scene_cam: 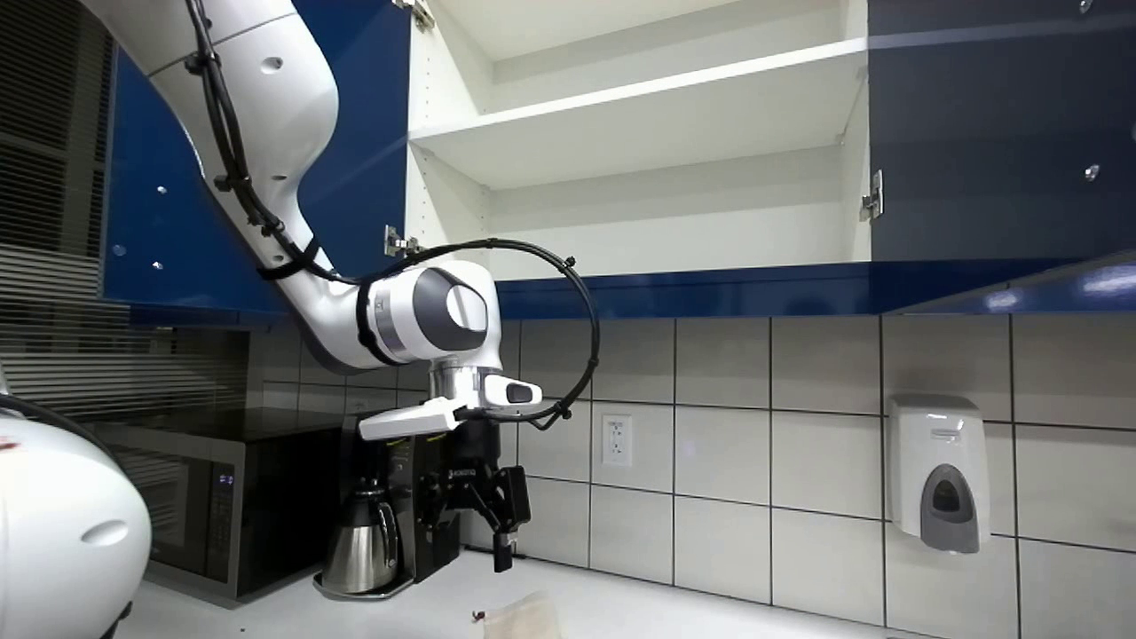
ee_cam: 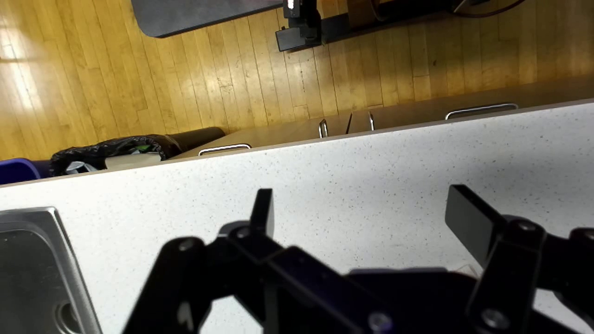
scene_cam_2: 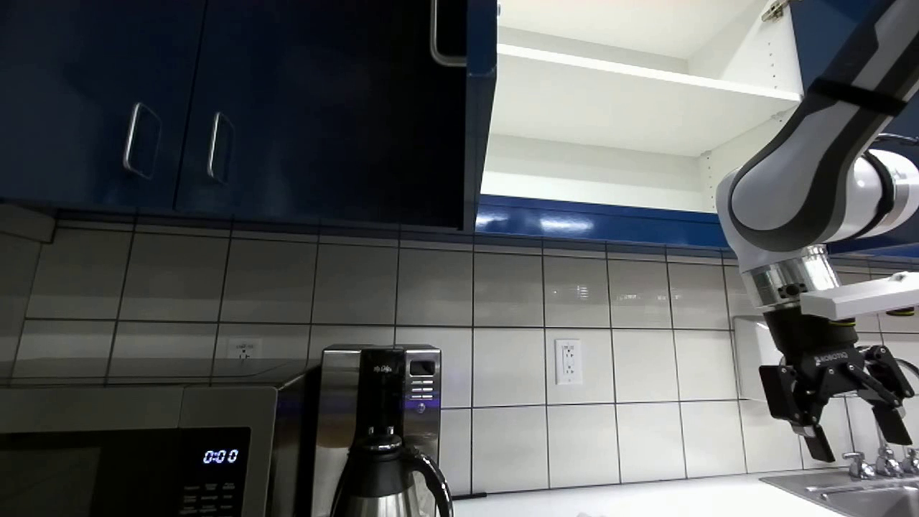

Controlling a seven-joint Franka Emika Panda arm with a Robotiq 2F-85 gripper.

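Note:
High over the white counter (ee_cam: 356, 167) hangs my gripper (scene_cam_2: 861, 448), pointing down with its fingers spread wide and nothing between them. In the wrist view the two finger pads (ee_cam: 470, 222) stand far apart above bare speckled countertop. A small beige cloth-like bag (scene_cam: 524, 618) with a dark tip lies on the counter at the bottom edge of exterior view 1, below and apart from the gripper. Only a sliver of something pale, perhaps that bag, shows behind the right finger in the wrist view.
A coffee maker (scene_cam_2: 422, 388) with a steel carafe (scene_cam: 362, 548) and a microwave (scene_cam: 202, 500) stand along the counter. The sink (ee_cam: 53, 250) lies at the other end. Above, the open cabinet's shelves (scene_cam: 660, 101) are empty. A soap dispenser (scene_cam: 939, 469) hangs on the tiles.

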